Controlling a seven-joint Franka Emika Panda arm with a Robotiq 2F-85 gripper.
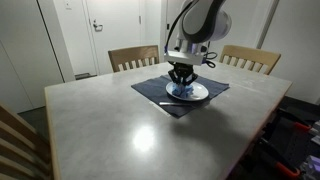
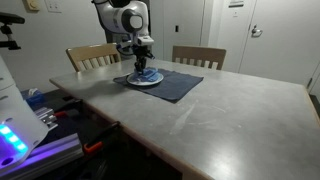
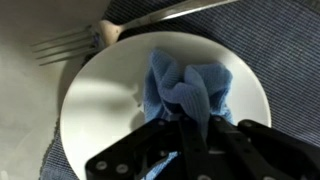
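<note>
A blue cloth (image 3: 192,92) lies bunched on a white plate (image 3: 95,112), with a raised fold toward my gripper in the wrist view. My gripper (image 1: 183,79) is right over the plate, shut on the blue cloth; its fingertips are dark and partly covered by the fabric. From the other side, the cloth (image 2: 150,74) shows on the plate (image 2: 140,81) under the gripper (image 2: 140,68). Part of the cloth is hidden beneath the gripper in the wrist view.
The plate rests on a dark placemat (image 1: 152,88). A metal fork (image 3: 72,45) lies beside the plate. Chairs (image 2: 200,58) stand around the table, whose long stretch (image 1: 95,125) away from the placemat is bare.
</note>
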